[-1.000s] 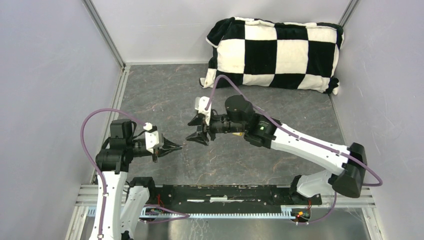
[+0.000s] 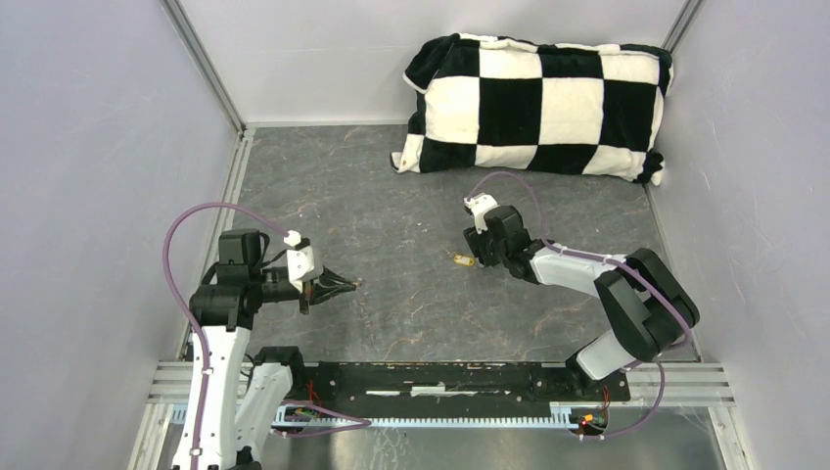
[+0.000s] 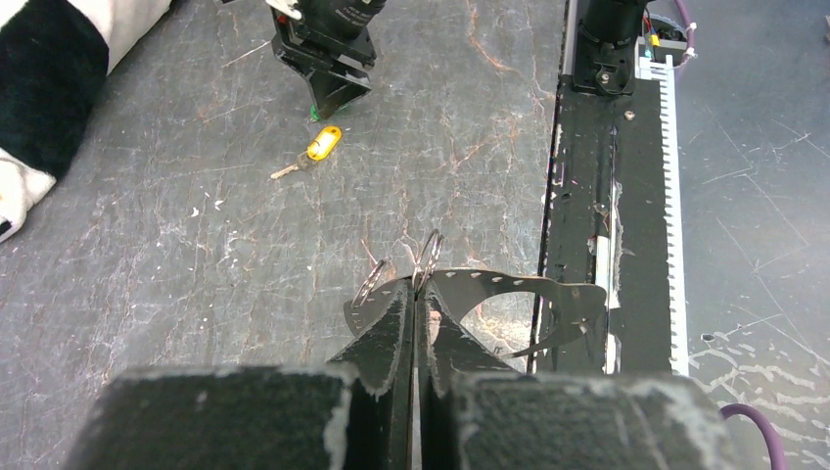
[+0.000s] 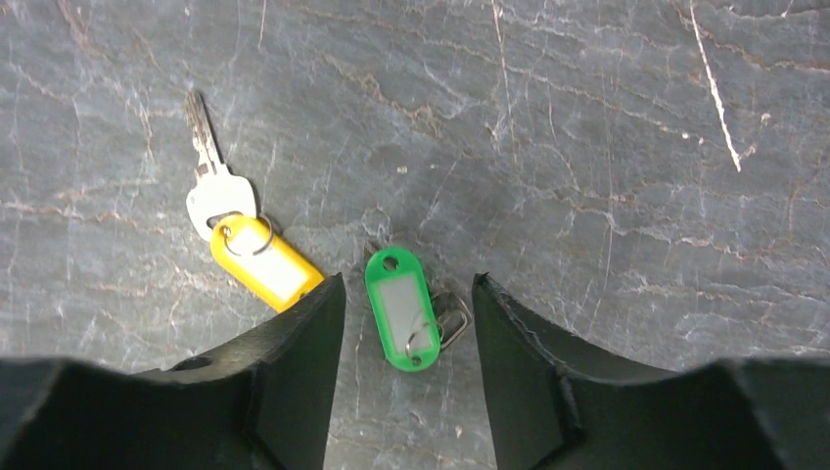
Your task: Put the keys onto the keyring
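In the left wrist view, my left gripper is shut on a thin metal ring [image 3: 428, 257], with another wire loop beside it. My right gripper is open low over the floor. Between its fingers, without visible grip, lies a green key tag [image 4: 399, 305] with a small wire ring [image 4: 452, 318]; most of any key there is hidden. A yellow tag [image 4: 259, 259] with a silver key [image 4: 217, 186] lies left of the green one, partly behind the left finger.
A checkered cushion [image 2: 543, 103] lies along the back wall. Behind the left fingers shows a dark curved piece [image 3: 573, 304]; what it is I cannot tell. The grey floor [image 2: 343, 186] between the arms is clear except for the green tag, the yellow tag and its key.
My right gripper has moved away from the left one, over to the tags, with its arm folding back. The yellow tag shows more clearly. The left arm has barely moved.
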